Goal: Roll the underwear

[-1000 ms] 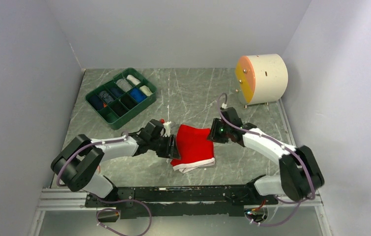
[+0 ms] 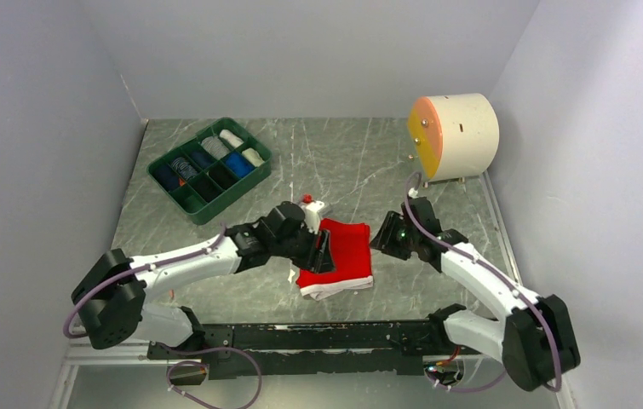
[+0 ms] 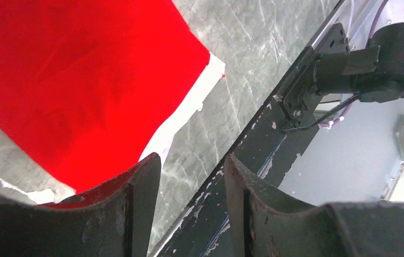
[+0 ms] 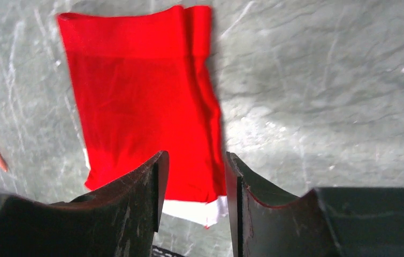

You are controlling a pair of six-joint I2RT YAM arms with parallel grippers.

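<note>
The red underwear (image 2: 347, 251) lies folded into a rough rectangle on the grey marbled table, its white band along the front edge. My left gripper (image 2: 322, 260) is open above its front-left part; in the left wrist view the fingertips (image 3: 187, 160) stand apart over the cloth's edge. My right gripper (image 2: 386, 239) is open just right of the underwear; in the right wrist view the cloth (image 4: 130, 107) lies below it, with nothing held between the fingers.
A green compartment box (image 2: 254, 175) with rolled garments stands at the back left. A round cream cabinet (image 2: 467, 136) sits at the back right. The table is clear around the underwear.
My left gripper has moved right, over the underwear. My right gripper has moved to the right, away from the cloth's edge.
</note>
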